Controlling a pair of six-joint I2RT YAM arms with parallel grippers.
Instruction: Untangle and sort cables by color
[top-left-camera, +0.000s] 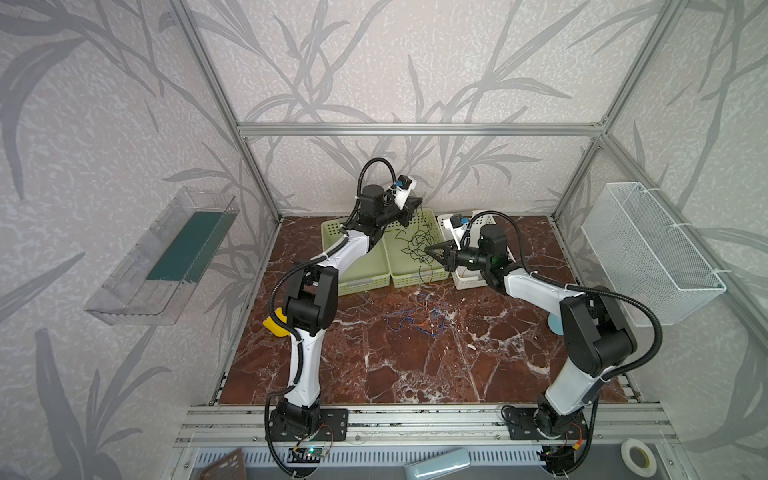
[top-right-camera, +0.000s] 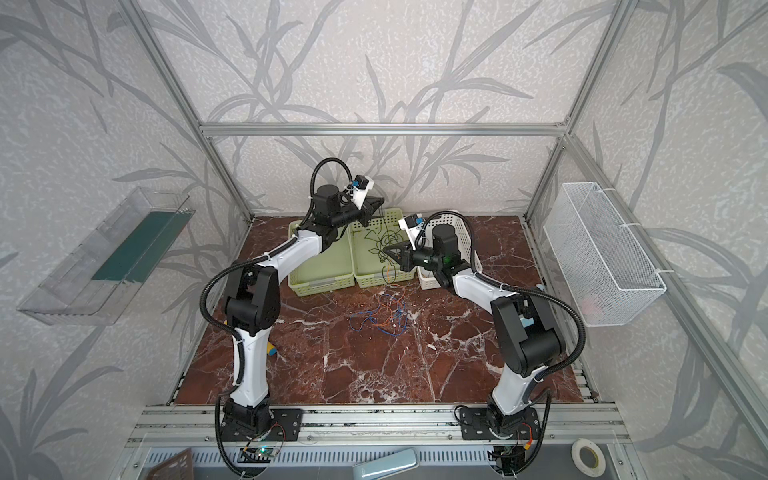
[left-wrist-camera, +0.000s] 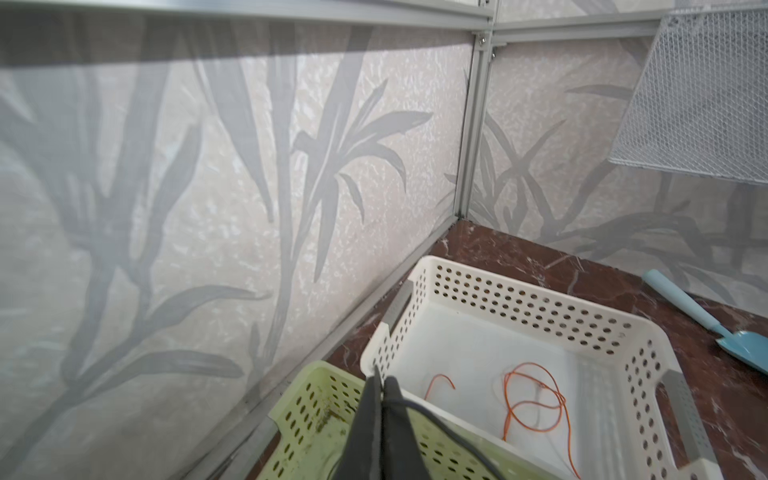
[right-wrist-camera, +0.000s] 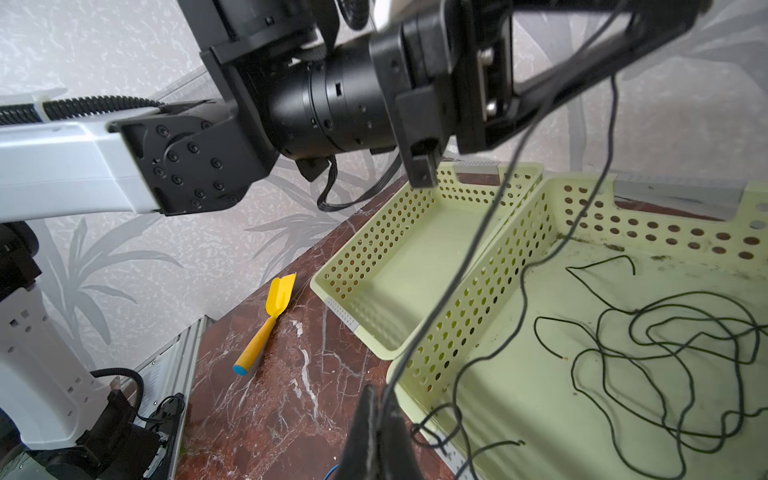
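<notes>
My left gripper (top-left-camera: 418, 203) is raised over the back of the right green basket (right-wrist-camera: 680, 232), shut on a thin black cable (left-wrist-camera: 448, 428). The cable slants from there down to my right gripper, whose shut fingers hold another part of it above that basket's front edge. A second stretch hangs loosely from the left gripper. Several loops of black cable (right-wrist-camera: 688, 344) lie inside the basket. Blue cables (top-left-camera: 400, 324) and orange cables (top-right-camera: 389, 302) lie mixed on the table before the baskets. Orange cables (left-wrist-camera: 534, 400) rest in the white basket (left-wrist-camera: 544, 304).
To the left, a second green basket (right-wrist-camera: 400, 248) is empty. A yellow scoop (right-wrist-camera: 268, 324) lies on the table's left side, a light blue scoop (left-wrist-camera: 688, 308) on its right. Wire shelves (top-left-camera: 656, 256) hang on the side walls. The front table area is mostly clear.
</notes>
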